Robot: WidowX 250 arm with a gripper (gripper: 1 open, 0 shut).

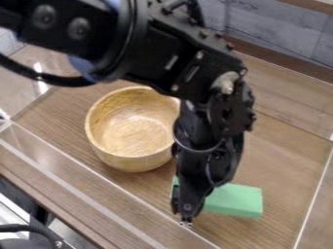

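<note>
My black gripper [189,204] points down over the right-front part of the wooden table, low at the left end of a green block [235,200]. It looks shut on the block, though the fingertips partly hide the contact. A round wooden bowl [115,131] stands just left of the gripper, partly behind the arm.
The tabletop [279,156] is clear to the right and behind the block. A grey wall with a wooden ledge runs along the back. The table's near-left edge drops to a cluttered dark area with a cable.
</note>
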